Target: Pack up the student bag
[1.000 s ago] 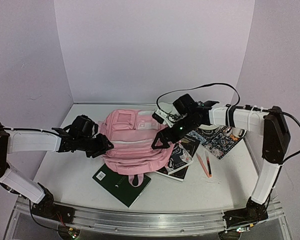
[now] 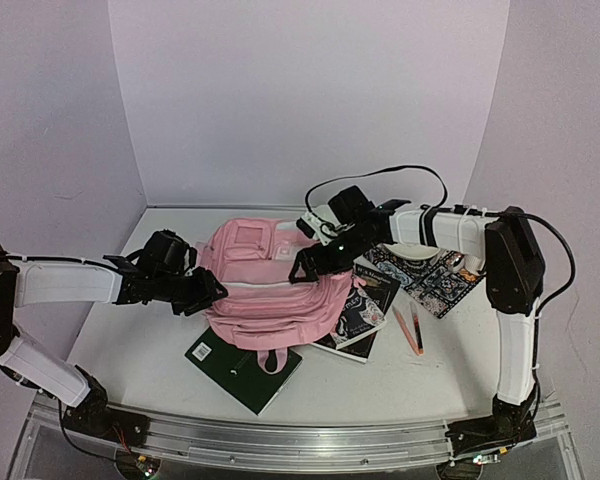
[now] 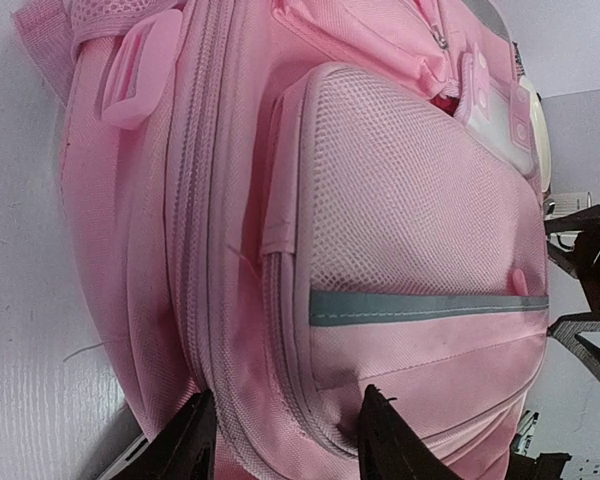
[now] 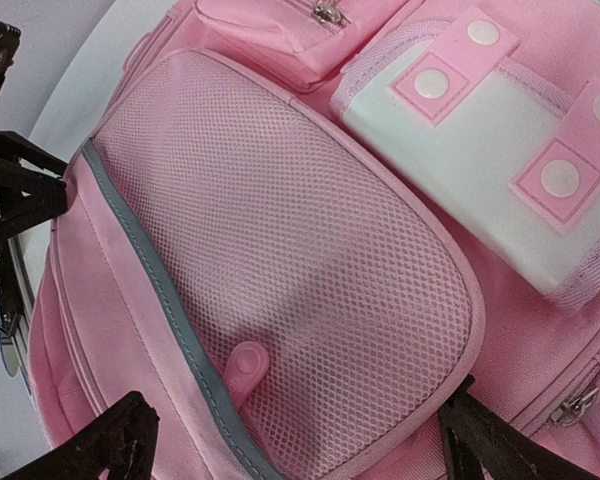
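Note:
The pink bag [image 2: 275,325] lies closed in the middle of the table, and its grey-edged outer pocket [image 3: 410,210] shows in both wrist views. My left gripper [image 2: 220,291] is at the bag's left edge; folds of pink cloth fill the space between its part-spread fingers [image 3: 192,435], and whether they grip it I cannot tell. Over the pocket's right end, my right gripper [image 2: 302,272] stands open, its fingers [image 4: 130,440] wide apart around the pocket's mouth. The right finger's tip is hidden behind the pocket's rim.
A dark green book [image 2: 242,375] lies partly under the bag's front. To the right are dark books [image 2: 360,318], orange pens [image 2: 408,328] and a patterned cloth [image 2: 445,285]. A white round item [image 2: 412,250] sits behind the right arm. The front right table is clear.
My right gripper has moved left and a little up in the top view, coming over the bag's right part. The left arm and the bag look unchanged.

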